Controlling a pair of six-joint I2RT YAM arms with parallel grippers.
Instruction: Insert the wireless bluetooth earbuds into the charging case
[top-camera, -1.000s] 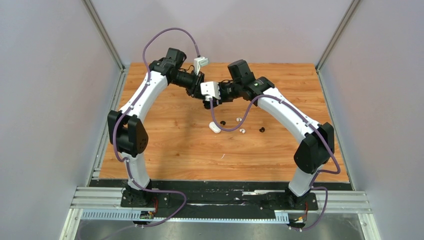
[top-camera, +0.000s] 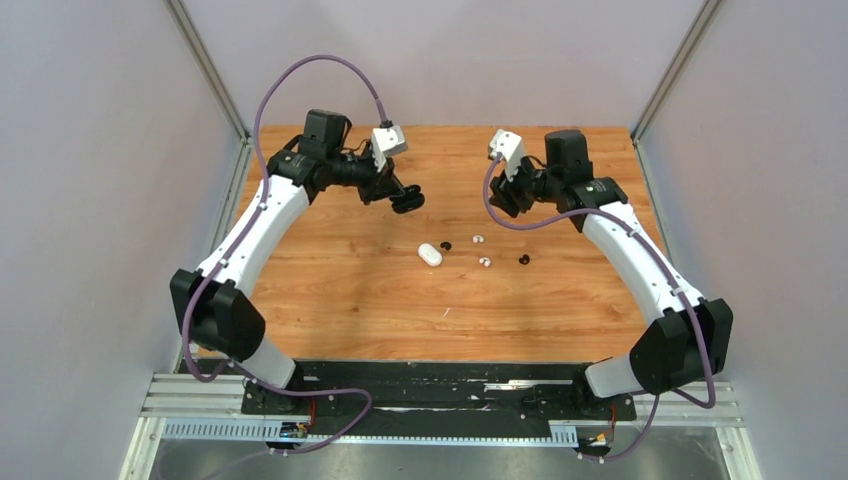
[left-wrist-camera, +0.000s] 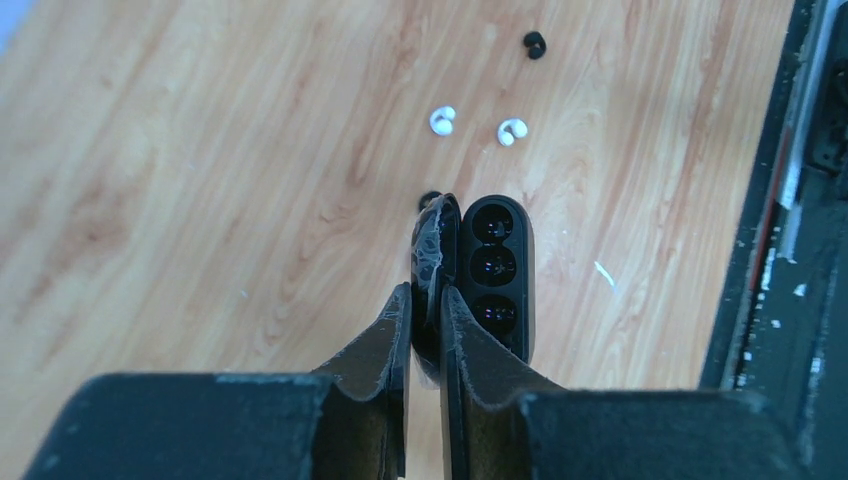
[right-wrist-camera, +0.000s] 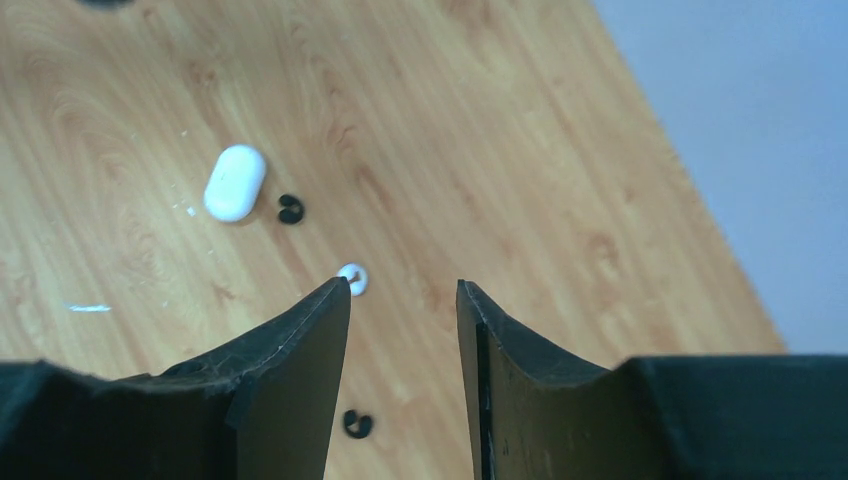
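Above the board, a black charging case (top-camera: 407, 199) hangs opened out, and my left gripper is shut on one of its halves. Its other half (left-wrist-camera: 496, 268) shows a row of round dark recesses in the left wrist view; whether any earbud sits in them, I cannot tell. My right gripper is open over the board, with no object between its fingers. On the wood lie two white earbud groups (top-camera: 478, 239) (top-camera: 485, 262) and two black earbud groups (top-camera: 446, 245) (top-camera: 524, 259).
A closed white case (top-camera: 430, 255) lies on the wooden board (top-camera: 400, 320), left of the earbuds. A small pale scrap (top-camera: 446, 312) rests in front of it. The board's front half is otherwise clear, and walls enclose the sides and back.
My right arm has drawn away to the right from the black case, leaving a wide gap. My left gripper has shifted slightly left with the case. The objects on the board have not moved.
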